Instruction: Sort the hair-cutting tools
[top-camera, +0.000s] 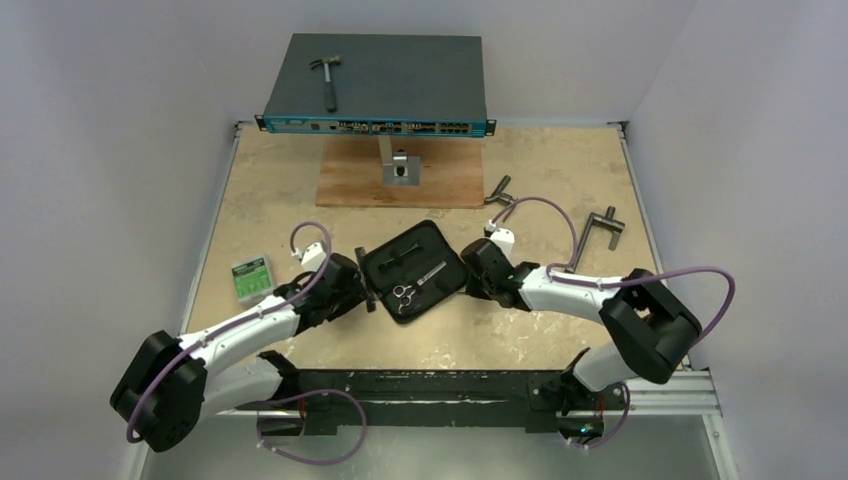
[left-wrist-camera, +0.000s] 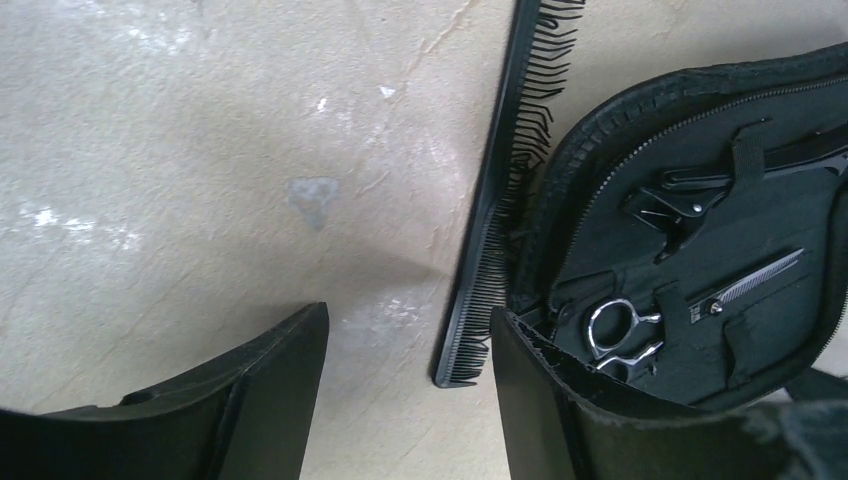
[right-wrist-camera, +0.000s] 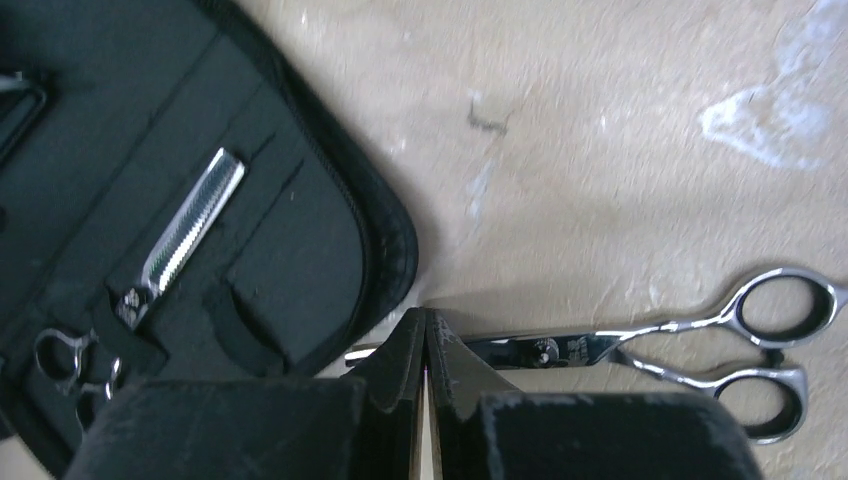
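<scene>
In the right wrist view, silver scissors (right-wrist-camera: 560, 350) lie on the table, blades toward the case corner. My right gripper is shut with its fingertips together, nothing between them; they cover part of the blades. The black zip case (top-camera: 410, 222) lies spread out, holding thinning scissors (right-wrist-camera: 195, 220) and a dark razor-like tool (left-wrist-camera: 690, 205) under straps. A black comb (left-wrist-camera: 490, 230) lies along the case's left edge. My left gripper stands open, the comb's lower end in view between its fingers, close to the right one.
A green-labelled box (top-camera: 252, 277) sits beside the left arm. Metal tools (top-camera: 600, 228) lie at the right, and a wooden base (top-camera: 445, 185) with a raised grey device (top-camera: 400, 75) is at the back. The front of the table is clear.
</scene>
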